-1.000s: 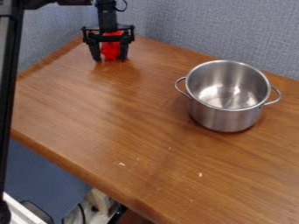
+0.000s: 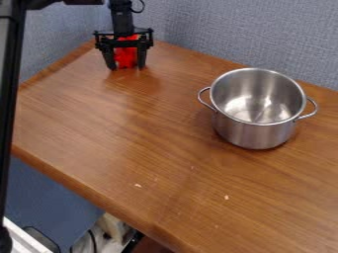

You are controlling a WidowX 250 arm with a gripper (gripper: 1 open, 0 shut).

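A red object (image 2: 126,55) sits at the back left of the wooden table, largely hidden behind my black gripper (image 2: 125,59), whose fingers are down around it at both sides. I cannot tell whether they press on it. A steel pot (image 2: 258,128) with two side handles stands empty at the right of the table.
The wooden table (image 2: 132,168) is bare across its middle and front. Grey-blue padded walls stand behind it and to the left. Some cables and pale parts lie below the table's edge at the lower left.
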